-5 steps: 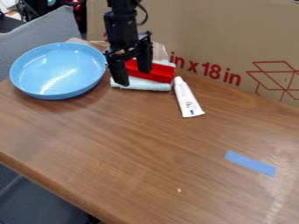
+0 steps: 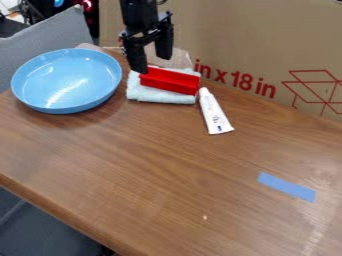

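My black gripper [image 2: 150, 48] hangs at the top centre of the camera view, open, with its fingertips above the left end of a red oblong object [image 2: 168, 81]. That red object rests on a folded white cloth [image 2: 151, 95]. A white tube [image 2: 215, 112] lies to the right of them on the wooden table. A large blue plate [image 2: 64, 78] sits to the left.
A cardboard box [image 2: 275, 50] stands along the back. A blue tape strip [image 2: 285, 186] is on the right of the table [image 2: 160, 190], whose front and middle are clear. Grey padded material [image 2: 40, 40] is at the upper left.
My gripper has risen, away from the red object and the cloth, uncovering more of both. The other objects look unmoved.
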